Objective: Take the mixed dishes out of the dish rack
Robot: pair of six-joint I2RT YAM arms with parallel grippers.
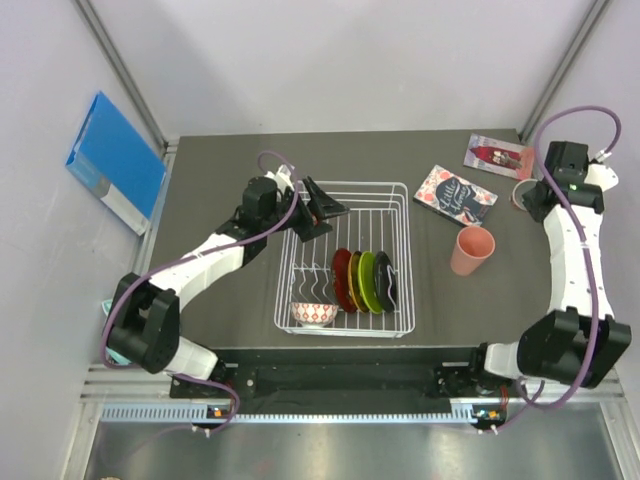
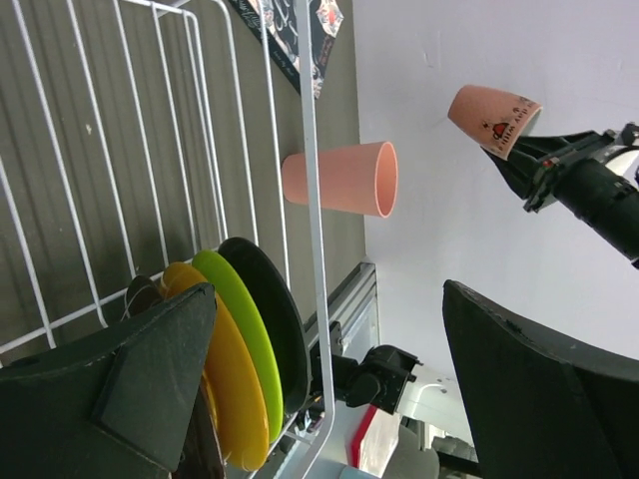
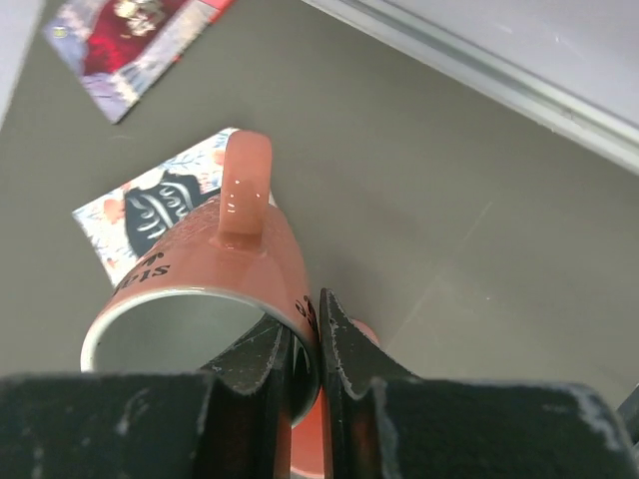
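My left gripper (image 1: 325, 210) stands open above the back of the white dish rack (image 1: 408, 240), which holds red (image 1: 341, 280), yellow (image 2: 237, 389), green (image 2: 250, 339) and dark (image 2: 275, 299) plates and a patterned bowl (image 1: 312, 314). My right gripper is shut on a pink mug (image 3: 210, 259) at its rim, held at the far right; in the top view it is mostly hidden behind the gripper. A pink tumbler (image 1: 472, 250) stands on the counter right of the rack.
Two printed cards, one (image 1: 455, 195) beside the rack and one (image 1: 498, 155) at the back right, lie on the counter. The counter left of the rack is clear. A blue folder (image 1: 115, 160) is at the left wall.
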